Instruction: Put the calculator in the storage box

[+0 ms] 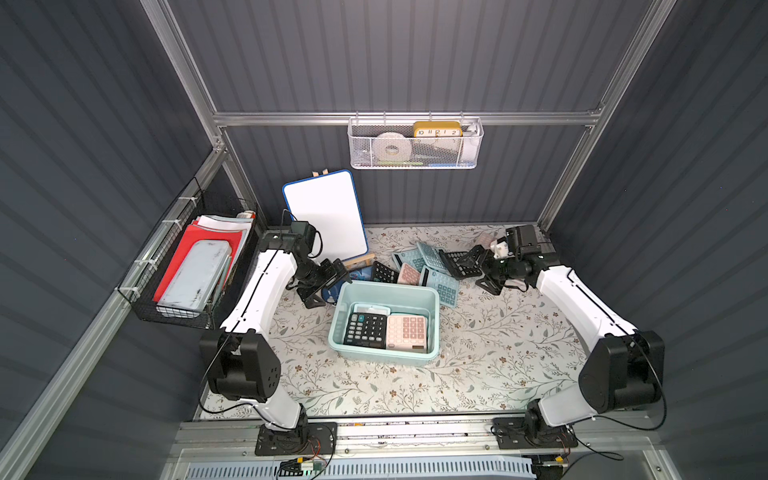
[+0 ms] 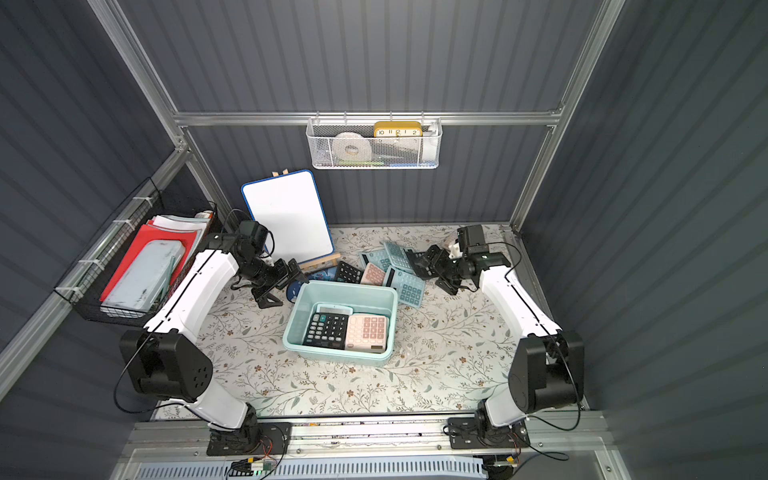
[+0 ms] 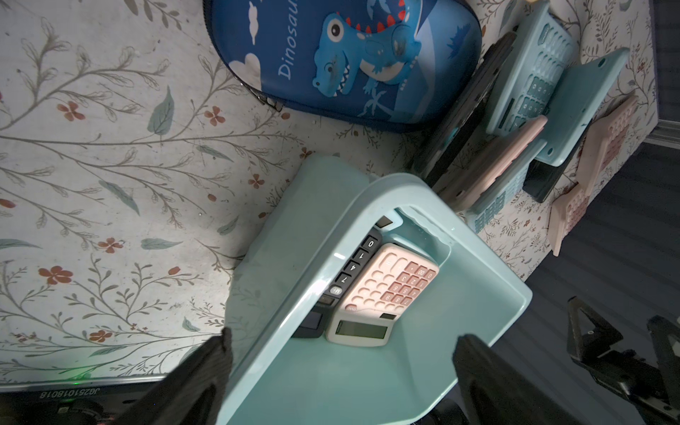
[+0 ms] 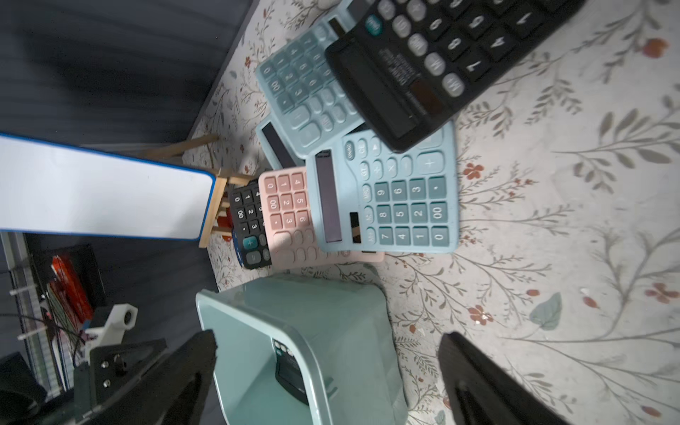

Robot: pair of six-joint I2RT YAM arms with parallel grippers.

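The pale teal storage box (image 1: 384,357) holds a black calculator (image 1: 366,326) and a pink calculator (image 1: 406,330). Behind it lies a pile of calculators: blue (image 4: 418,219), pink (image 4: 283,198) and black (image 4: 453,49). My right gripper (image 2: 438,276) is open above the right end of the pile, with nothing between its fingers; in the right wrist view the pile lies before it. My left gripper (image 2: 272,288) is open and empty just left of the box's back corner.
A blue dinosaur case (image 3: 368,63) lies behind the box on the left, near a whiteboard (image 1: 324,212) on an easel. A wire basket (image 2: 120,312) is at the left; a mesh basket hangs at the back. The table's right side is fairly clear.
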